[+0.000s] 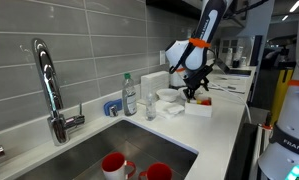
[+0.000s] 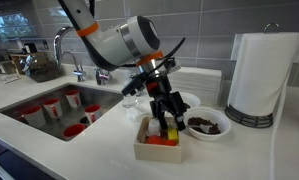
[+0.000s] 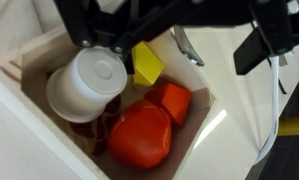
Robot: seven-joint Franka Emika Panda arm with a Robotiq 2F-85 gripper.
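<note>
My gripper is open, with its dark fingers set wide apart. It hangs over a small light-coloured box [image 2: 157, 152] on the counter, as exterior view 2 shows. Inside the box, in the wrist view, are a white cup-like item [image 3: 89, 85], a yellow block [image 3: 146, 65], a smaller red block [image 3: 171, 100] and a rounded red item [image 3: 139, 137]. Something brown and red lies partly hidden under the white one. Nothing appears gripped. In exterior view 1 the box [image 1: 198, 114] sits below the gripper, its contents mostly hidden.
Beside the box stands a white bowl [image 2: 207, 122] with dark contents. A paper towel roll [image 2: 255, 75] rises at the back right. The sink [image 1: 89, 150] holds red cups, and bottles [image 1: 129, 95] stand behind it. Bare counter [image 2: 229, 160] lies right of the box.
</note>
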